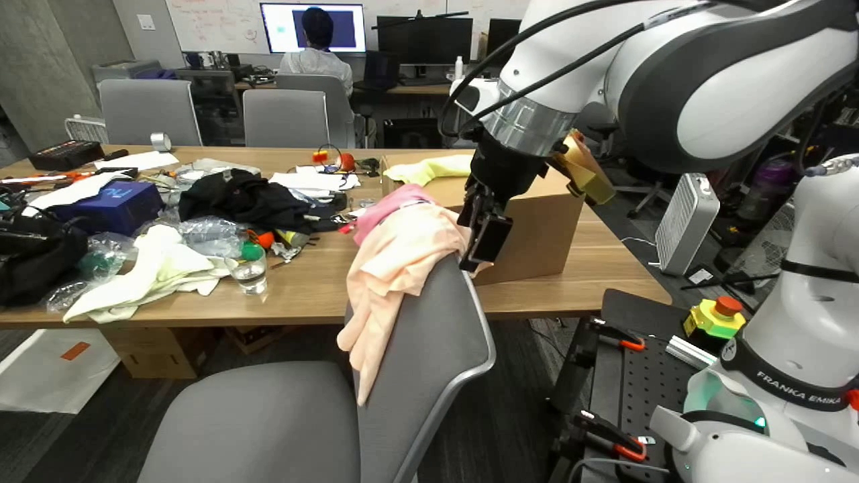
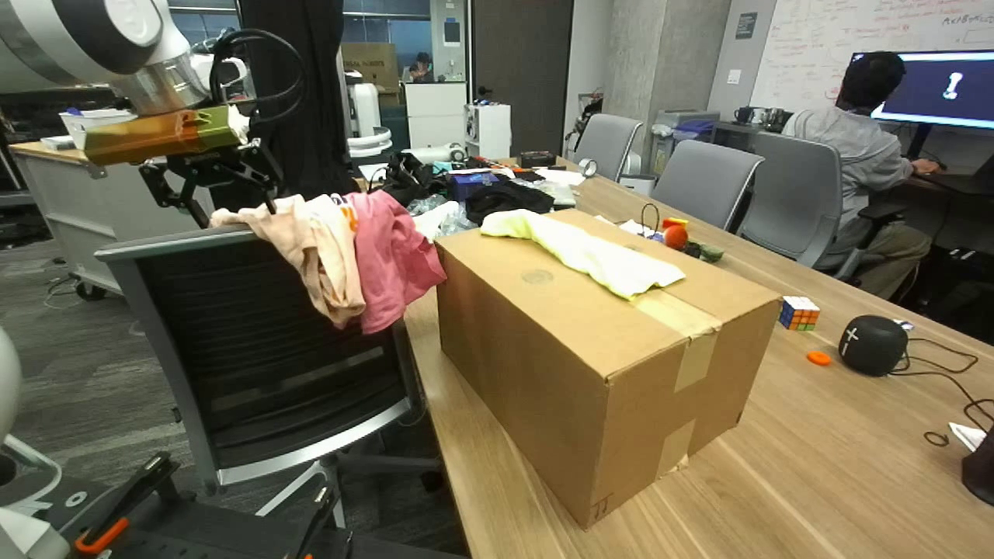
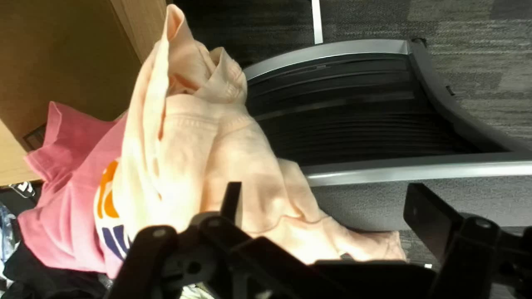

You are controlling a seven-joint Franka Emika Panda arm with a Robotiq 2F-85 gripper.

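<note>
A peach shirt (image 1: 400, 251) is draped over the top of the grey chair's backrest (image 1: 435, 338), hanging down both sides. Beside it lies a pink cloth (image 2: 396, 256), partly overlapped by the peach one. My gripper is open above the top rail of the chair, its fingers wide apart. In the wrist view, part of the peach shirt (image 3: 199, 144) shows below and between the fingers, along with the chair's rail. Exterior view 2 has the gripper (image 2: 236, 210) low over the cloth's end; whether a fingertip touches the fabric I cannot tell.
A big cardboard box (image 2: 522, 373) stands on the table right beside the chair, with a pale yellow cloth (image 2: 587, 251) on top. Clutter including a black cloth (image 1: 241, 197), a blue box (image 1: 113, 208) and a glass (image 1: 251, 274) covers the table's left side.
</note>
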